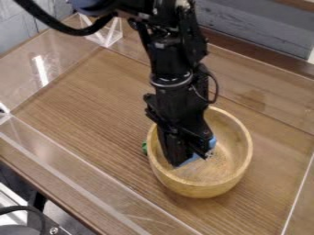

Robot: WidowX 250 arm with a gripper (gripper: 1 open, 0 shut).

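Note:
My black gripper [174,141] reaches down from the top into a tan wooden bowl [215,183] on the wooden table. Its fingertips are low inside the bowl, near a small blue object [204,152] that is partly hidden by the gripper. Whether the fingers hold anything is hard to tell. A small green object [145,147] shows at the bowl's left, mostly hidden.
The wooden tabletop [73,119] is clear to the left. Pale panels line the back and left edges, and a black cable lies at the bottom left corner.

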